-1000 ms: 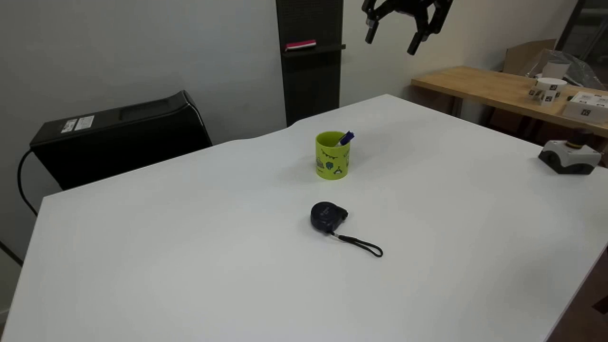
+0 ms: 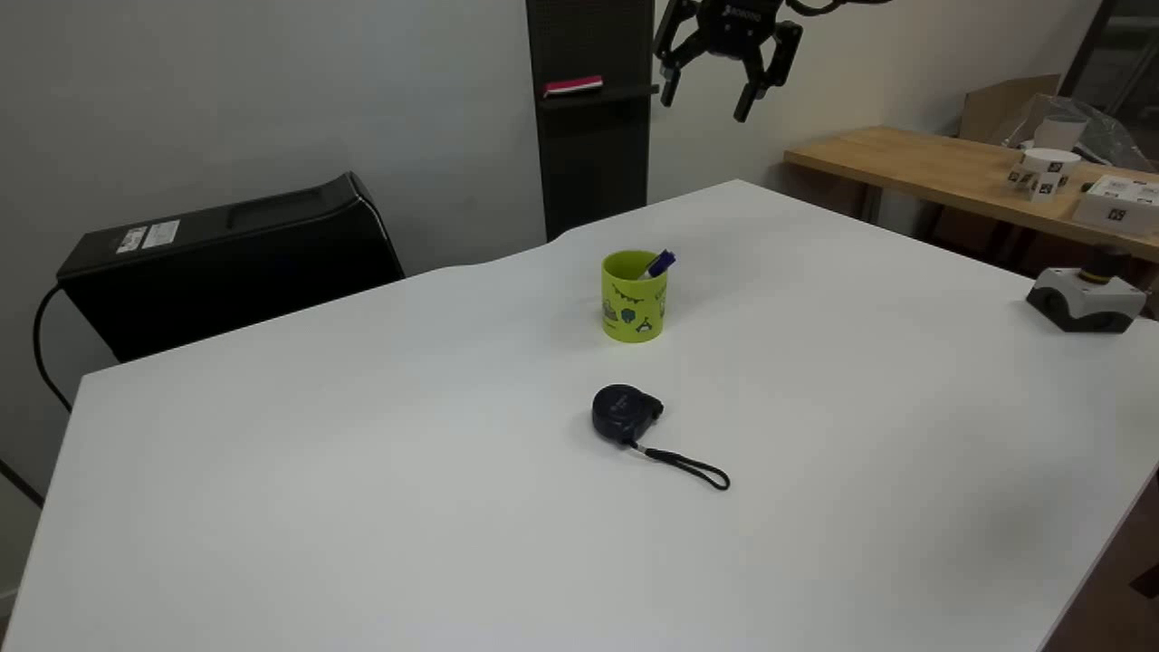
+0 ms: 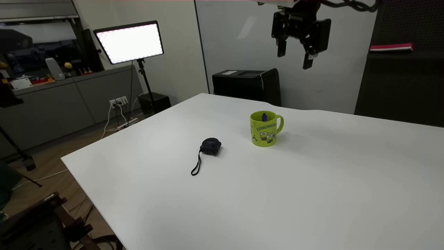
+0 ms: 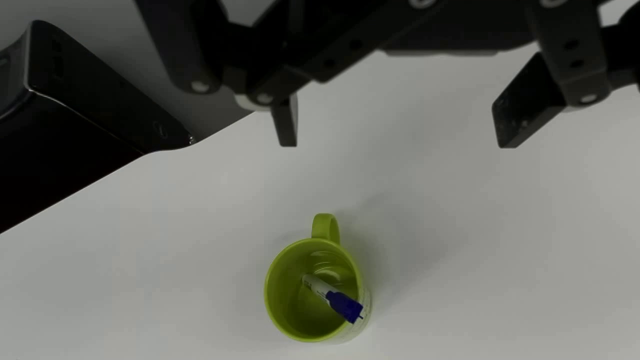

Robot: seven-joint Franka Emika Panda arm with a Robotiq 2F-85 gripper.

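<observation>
A lime-green mug [image 2: 632, 310] stands upright on the white table. Inside it leans a marker [image 4: 343, 305] with a blue cap that pokes over the rim; in the wrist view the mug's handle [image 4: 324, 226] points toward the top of the picture. A dark tape measure [image 3: 210, 146] with a black wrist loop [image 3: 196, 166] lies apart from the mug, nearer the camera in exterior view 1. High above the table, well clear of everything, my gripper [image 2: 705, 101] is open and empty. Its two fingers [image 4: 288, 122] are spread wide in the wrist view.
The white table [image 3: 333, 187] is otherwise mostly bare. At its edge in exterior view 1 sits a grey-and-black switch box [image 2: 1087, 299]. A black bin-like case [image 2: 234, 255] stands beyond the back edge, and a wooden side table [image 2: 902, 163] lies past the far right.
In exterior view 1, my gripper has moved left and slightly down, still open. The mug, marker and tape measure have stayed put.
</observation>
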